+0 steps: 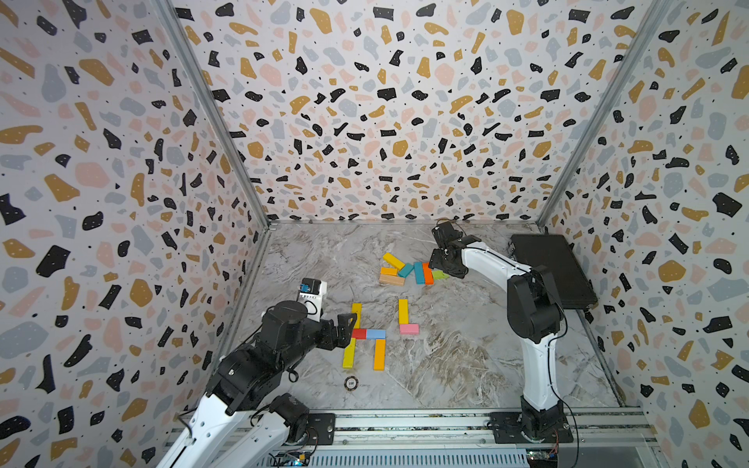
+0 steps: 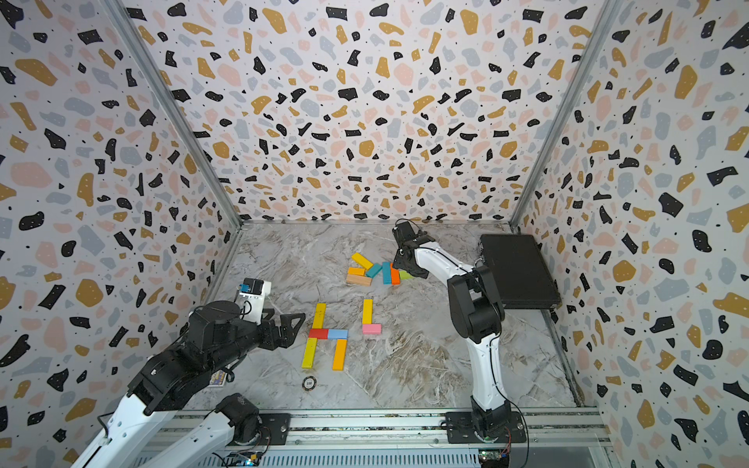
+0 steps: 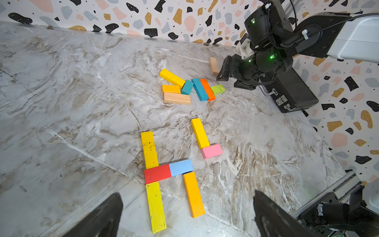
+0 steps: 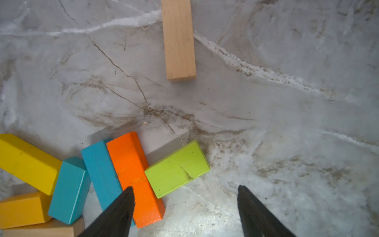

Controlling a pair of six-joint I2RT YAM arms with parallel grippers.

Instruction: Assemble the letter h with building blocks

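In the left wrist view, a yellow block (image 3: 149,149), a red block (image 3: 157,173) and a yellow-green block (image 3: 156,207) form an upright line. A light blue block (image 3: 181,167) extends right from the red one, and an orange-yellow block (image 3: 193,194) runs down from near its right end. My left gripper is open above these blocks, nothing between its fingers. Over at the back, my right gripper stands open and empty above the table; a lime block (image 4: 177,169) and an orange block (image 4: 135,179) lie just ahead of its fingertips.
Apart from the letter lie a yellow block (image 3: 200,133) and a pink block (image 3: 212,151), touching. Beside the orange block is a blue block (image 4: 103,173) and a teal one (image 4: 69,189). A wooden block (image 4: 179,41) lies alone. A black case (image 1: 551,269) occupies the right side.
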